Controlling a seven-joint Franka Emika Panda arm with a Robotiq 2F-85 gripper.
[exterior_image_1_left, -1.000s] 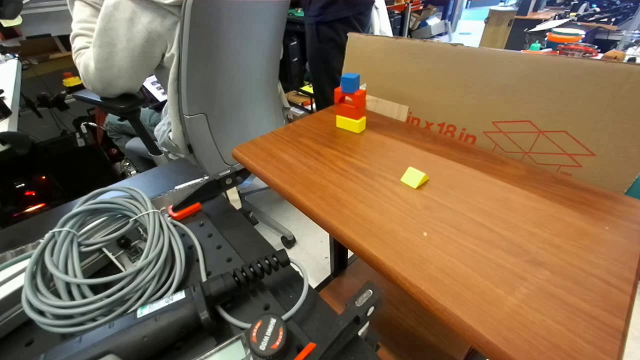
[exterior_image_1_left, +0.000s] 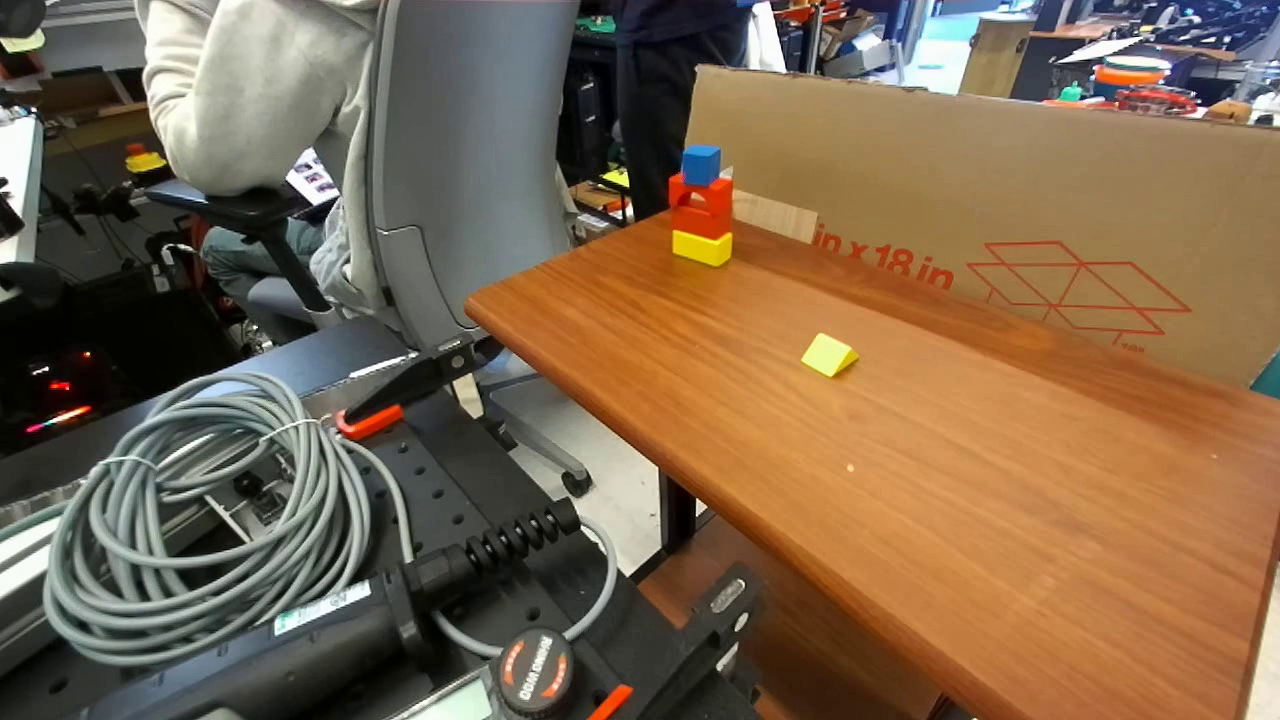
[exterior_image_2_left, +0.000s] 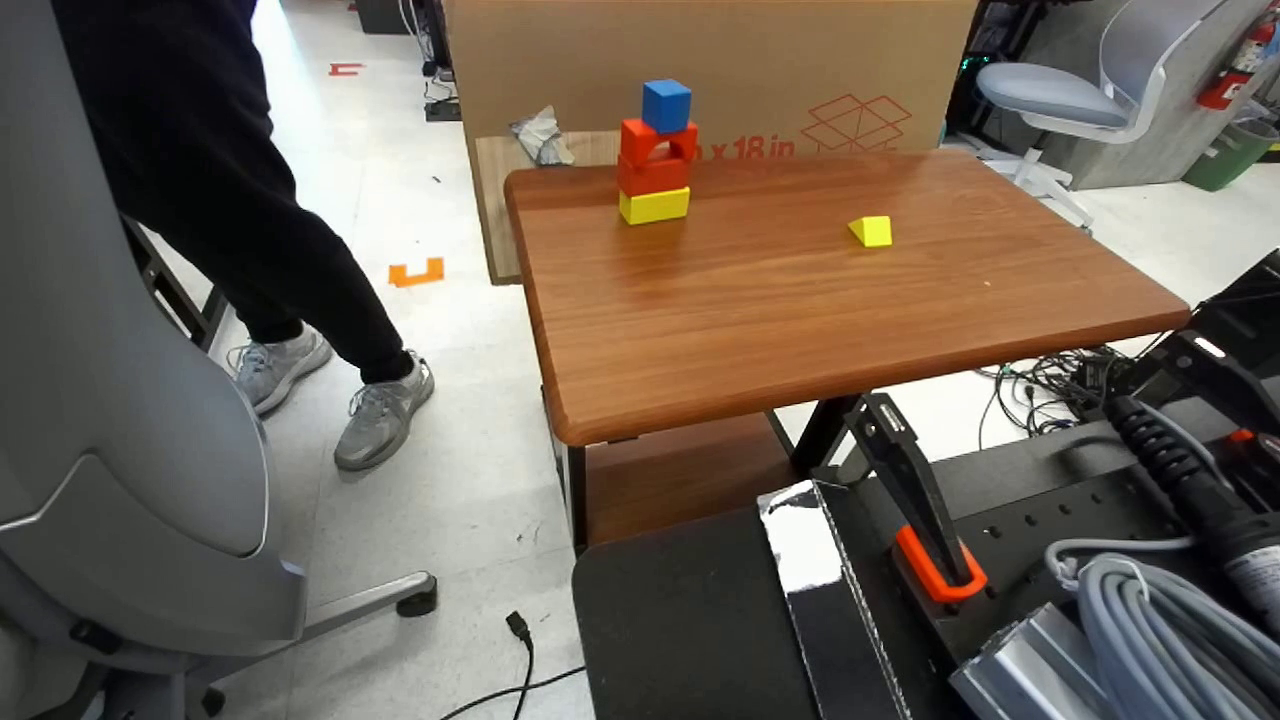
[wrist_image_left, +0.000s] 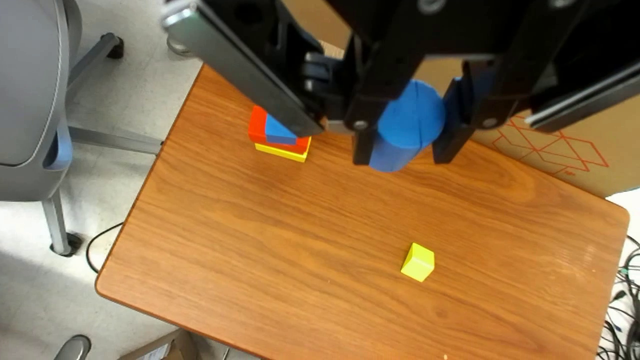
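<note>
In the wrist view my gripper is shut on a blue cylinder (wrist_image_left: 411, 123), held clear of the table. Neither exterior view has the gripper in it. A stack stands near the table's far corner: a yellow block (exterior_image_1_left: 702, 247) at the bottom, a red block (exterior_image_2_left: 654, 176) on it, a red arch (exterior_image_2_left: 639, 139) above, and a blue cube (exterior_image_2_left: 667, 106) on top. The wrist view puts this stack left of the gripper. A yellow wedge-shaped block (exterior_image_1_left: 829, 354) lies alone on the table, below the gripper in the wrist view.
The wooden table (exterior_image_1_left: 960, 480) is otherwise bare, with wide free room around the wedge. A cardboard sheet (exterior_image_1_left: 960, 180) rises along its back edge. An office chair (exterior_image_1_left: 468, 156) stands off the table's left side, with people nearby.
The stack and the yellow wedge are unchanged in exterior view 1. Only the chair back and the people have shifted slightly.
</note>
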